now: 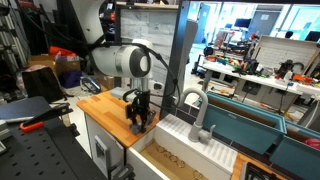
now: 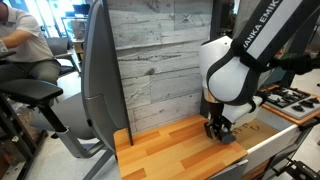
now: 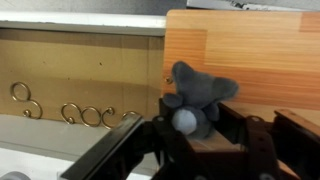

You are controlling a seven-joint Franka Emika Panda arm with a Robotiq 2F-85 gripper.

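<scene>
A crumpled dark grey thing, perhaps a cloth point(image 3: 205, 86), lies on the wooden board point(image 3: 240, 45) close to its edge by the drawer; a pale round patch shows on it in the wrist view. My gripper point(image 1: 138, 121) is down at the board, its fingers point(image 3: 235, 125) on either side of the grey thing. In exterior view 2 part of the grey cloth point(image 2: 229, 135) shows under the gripper. It fills the space between the fingers, so whether they press on it is hidden.
Beside the board is an open drawer point(image 3: 85, 75) with several brass rings or hooks on its floor. A grey tap-like handle point(image 1: 186, 95) rises behind the drawer. A blue bin point(image 1: 235, 118) stands farther back. The board's left part is clear.
</scene>
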